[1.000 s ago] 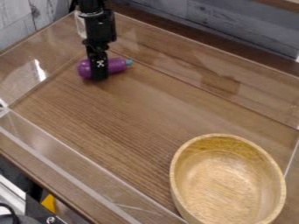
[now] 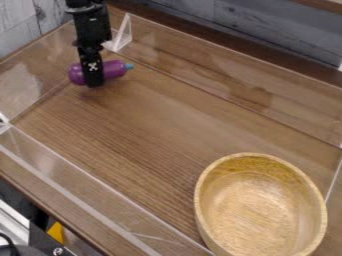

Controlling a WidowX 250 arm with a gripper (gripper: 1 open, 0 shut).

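Observation:
A small purple object (image 2: 100, 72) with a light teal tip lies on the wooden table (image 2: 174, 140) at the upper left. The black gripper (image 2: 91, 70) comes down from the top edge, its fingers closed on the purple object, which is partly hidden behind them.
A large pale yellow bowl (image 2: 261, 205) occupies the lower right. The middle and right of the table are otherwise clear. Cables and dark floor show beyond the left edge.
The gripper and the purple object have moved left and slightly up in the view, by a short distance. The bowl has not moved.

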